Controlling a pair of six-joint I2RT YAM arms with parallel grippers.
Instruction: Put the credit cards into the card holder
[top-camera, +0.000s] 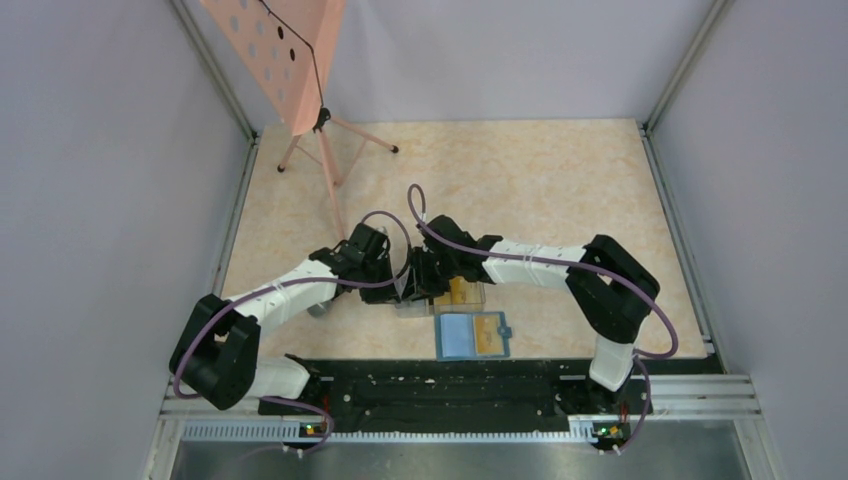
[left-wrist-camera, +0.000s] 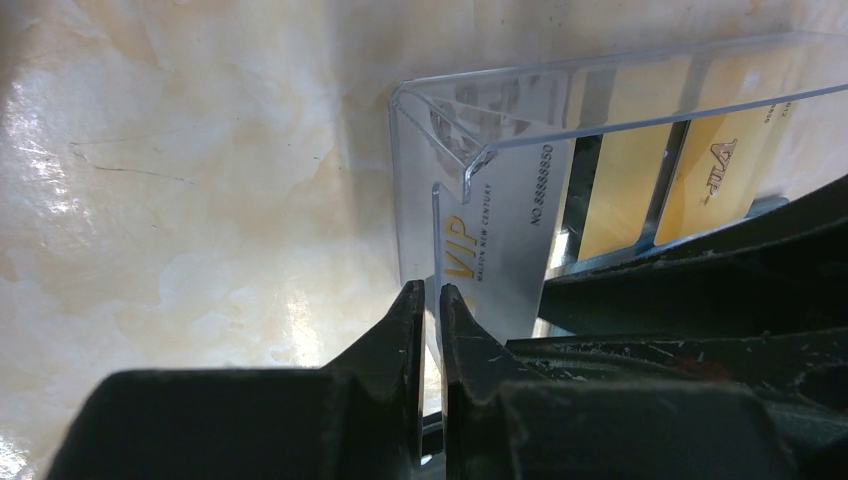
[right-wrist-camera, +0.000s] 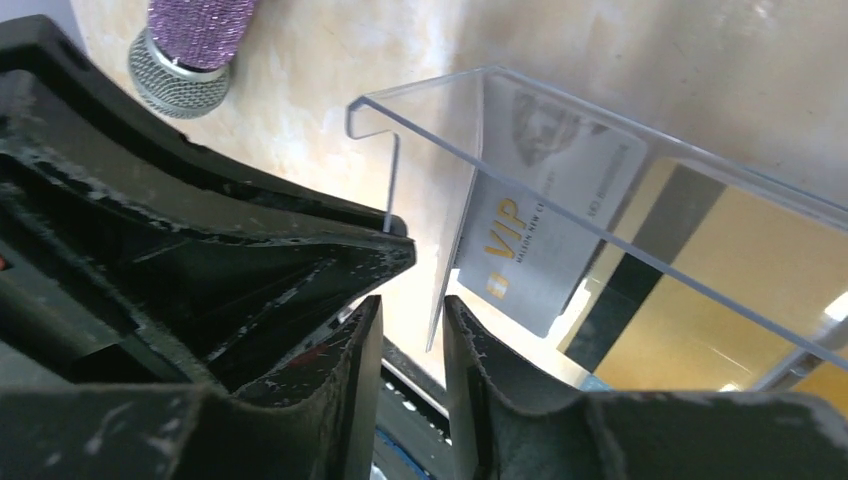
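Note:
A silver VIP card (left-wrist-camera: 505, 235) lies flat at the left end of a clear box (left-wrist-camera: 600, 95), with gold cards (left-wrist-camera: 625, 165) to its right. My left gripper is shut on the box's upright clear edge. The fingers (left-wrist-camera: 690, 260) of my right gripper are near the silver card's lower edge; they stand apart, with no card seen held between them. In the right wrist view the silver card (right-wrist-camera: 555, 230) lies beyond the clear wall. In the top view a blue open holder (top-camera: 457, 336) lies in front, gold on its right half.
A microphone (right-wrist-camera: 180, 80) lies to the left of the box. Toward the back left stands a pink tripod board (top-camera: 290, 60). The two grippers are close together, and the table's right side (top-camera: 590, 180) is clear.

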